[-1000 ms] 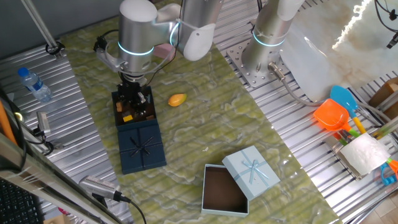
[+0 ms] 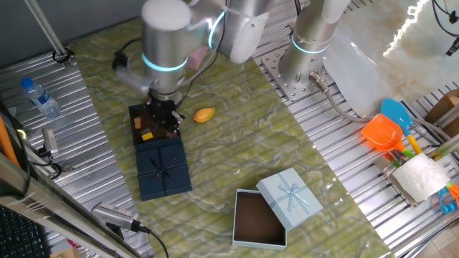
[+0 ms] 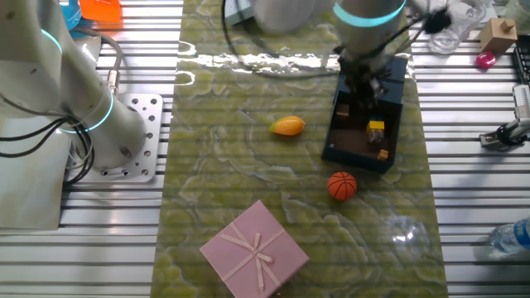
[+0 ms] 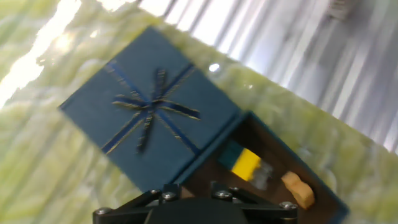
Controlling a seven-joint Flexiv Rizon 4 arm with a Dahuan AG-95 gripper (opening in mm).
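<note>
A dark blue box (image 3: 358, 152) stands open, with its ribboned lid (image 4: 148, 106) lying against one side. Inside are a yellow block (image 4: 246, 164), a grey piece beside it, a wooden piece (image 4: 299, 190) and a brown block (image 3: 342, 109). My black gripper (image 2: 166, 115) hangs over the box, toward its right side in exterior view 1. Along the bottom of the wrist view, the gripper shows only in part, dark and blurred. Whether its fingers hold anything cannot be made out.
Beside the box lie an orange-yellow fruit (image 3: 288, 126) and a small basketball (image 3: 342, 186). A closed pink box (image 3: 254, 249) sits farther off. Another box (image 2: 259, 219), pale blue, stands open with its lid (image 2: 290, 198) leaning on it. Green cloth between them is clear.
Over the last second my gripper has shifted a little to the right in exterior view 1, and the arm has moved with it. The boxes and fruit have stayed put.
</note>
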